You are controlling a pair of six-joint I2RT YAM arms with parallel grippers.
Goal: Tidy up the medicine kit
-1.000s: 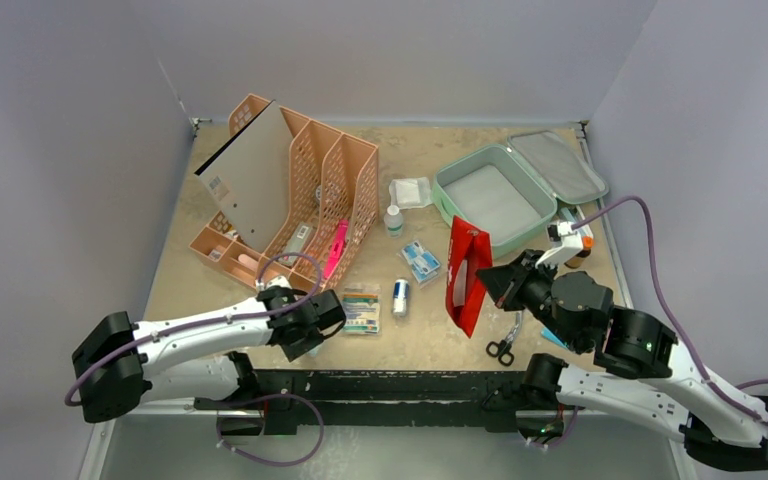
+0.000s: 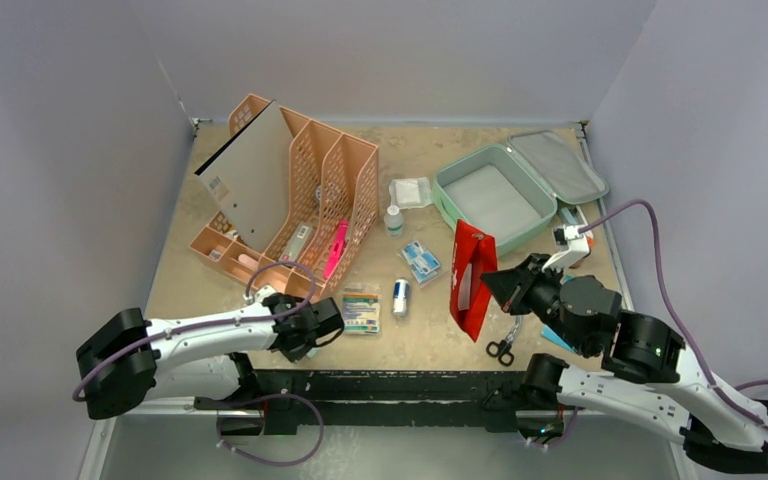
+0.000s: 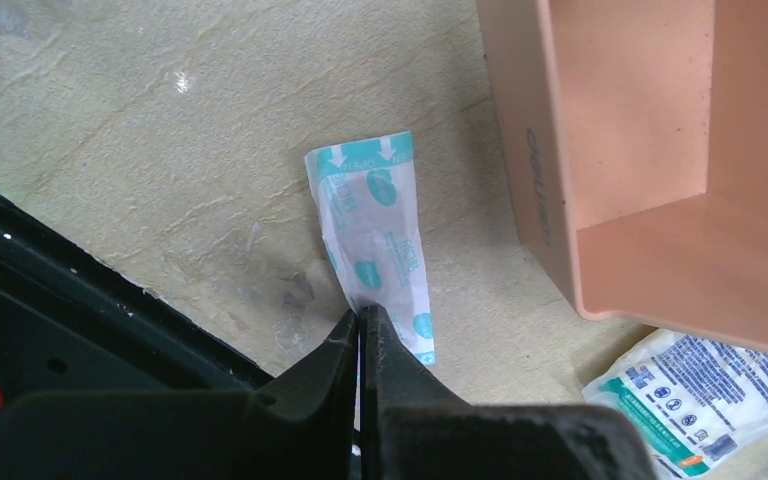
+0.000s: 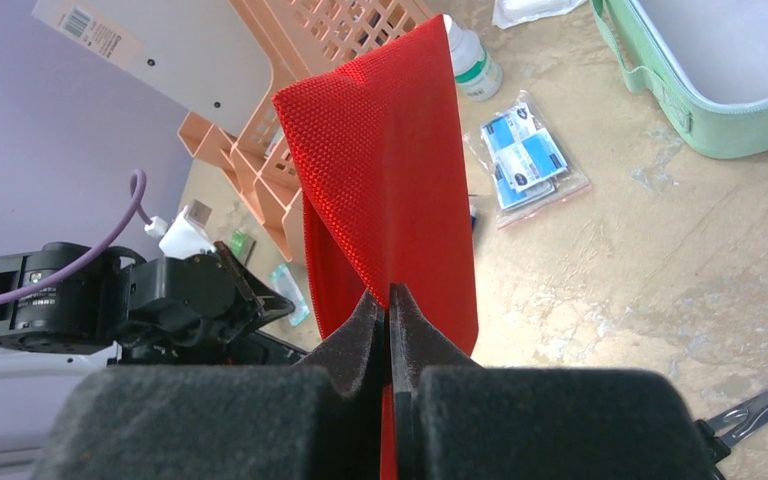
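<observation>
My right gripper is shut on a red fabric pouch [image 2: 472, 277], which hangs upright above the table and fills the middle of the right wrist view. A small white and teal packet [image 3: 380, 215] lies flat on the table at the front left. The tips of my left gripper are shut over its near edge; they do not hold it. Left of centre stands the peach organizer [image 2: 363, 160], with a pink item [image 2: 336, 248] and a pale device [image 2: 297, 241] inside. The green case [image 2: 443, 205] at the right is open and empty.
Between organizer and case lie a white bottle [image 2: 393, 221], a gauze packet [image 2: 411, 192], a blue-white packet [image 2: 421, 262], a small canister [image 2: 400, 297] and a bandage pack [image 2: 361, 313]. Scissors [image 2: 501, 350] lie near the front edge; a brown bottle is partly hidden behind the right arm.
The left gripper has shifted slightly, staying low at the front. Its fingers have closed at the small white and teal packet without getting hold of it, and the packet still lies on the table. The right arm has moved a little to the right, carrying the red pouch with it.
</observation>
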